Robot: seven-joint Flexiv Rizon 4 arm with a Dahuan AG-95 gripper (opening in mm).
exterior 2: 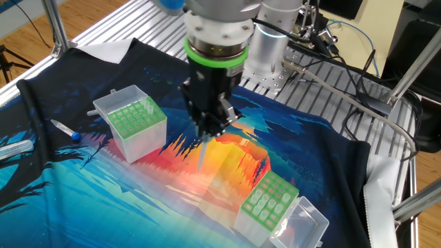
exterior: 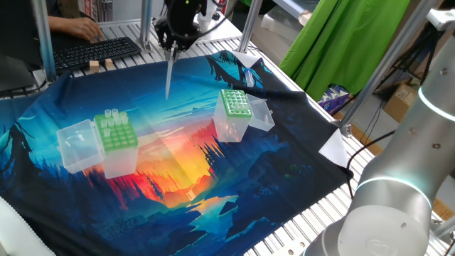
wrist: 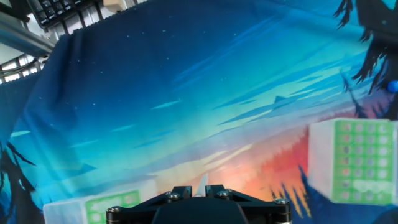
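Note:
My gripper (exterior: 173, 50) is shut on a long, clear pipette tip (exterior: 169, 77), which hangs with its narrow end down over the cloth. In the second exterior view the gripper (exterior 2: 204, 132) and the tip stand between two tip boxes, above neither. One box (exterior: 121, 158) has a green rack with several clear tips standing up from it. The other box (exterior: 231, 129) also has a green rack (exterior 2: 134, 118), where a few clear tips stand up at one corner. In the wrist view, the fingers meet around the tip (wrist: 203, 181) at the bottom centre.
Each box has its clear lid (exterior: 79, 146) (exterior: 261, 114) open at its side. A blue-capped pen (exterior 2: 65, 130) lies on the printed cloth (exterior: 192, 171). A keyboard (exterior: 96, 53) and a person's hand (exterior: 82, 28) are beyond the cloth. Between the boxes the cloth is bare.

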